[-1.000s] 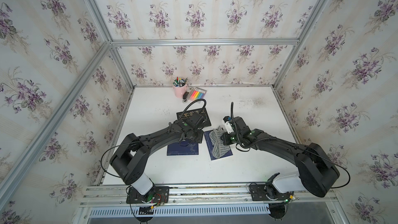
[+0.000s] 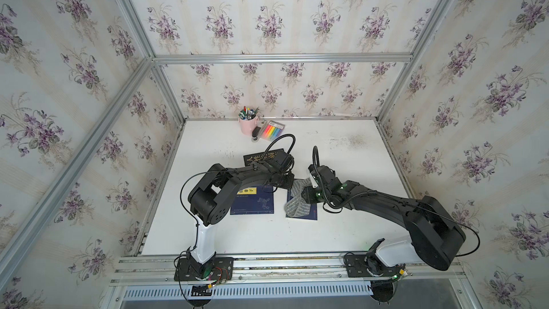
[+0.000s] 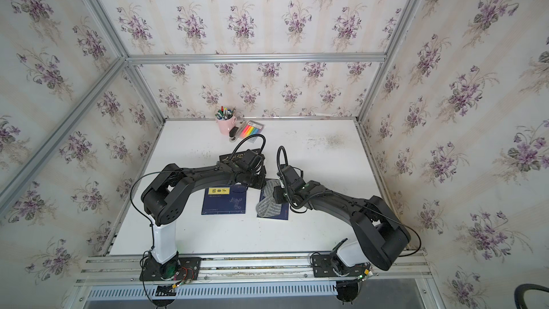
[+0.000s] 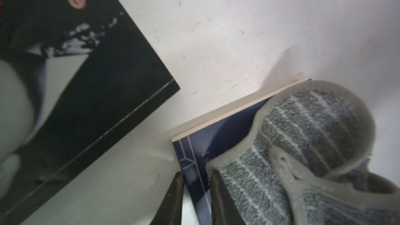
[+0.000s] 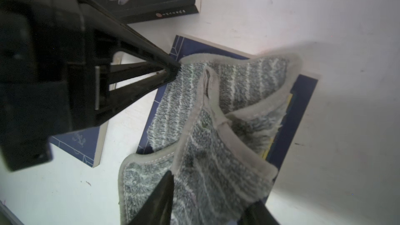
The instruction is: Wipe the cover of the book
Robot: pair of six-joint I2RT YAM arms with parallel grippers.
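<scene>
A grey striped cloth (image 5: 250, 83) lies folded over a navy book (image 5: 300, 108), hiding most of its cover. My left gripper is down at the book's upper left edge beside the cloth, its fingers slightly apart, with the edge in view between them; whether they grip it is unclear. My right gripper is over the cloth's lower part, fingers apart at the bottom of the right wrist view, with raised cloth between them.
A second navy book (image 2: 251, 206) lies to the left and a black book (image 5: 150, 0) behind. A pink pen cup (image 2: 247, 126) and coloured markers (image 2: 271, 130) stand at the back. The table (image 2: 366, 160) is clear on the right.
My left gripper has moved right to the cloth-covered book's edge. That book has turned slightly straighter, and my right gripper has shifted a little left and down with the cloth.
</scene>
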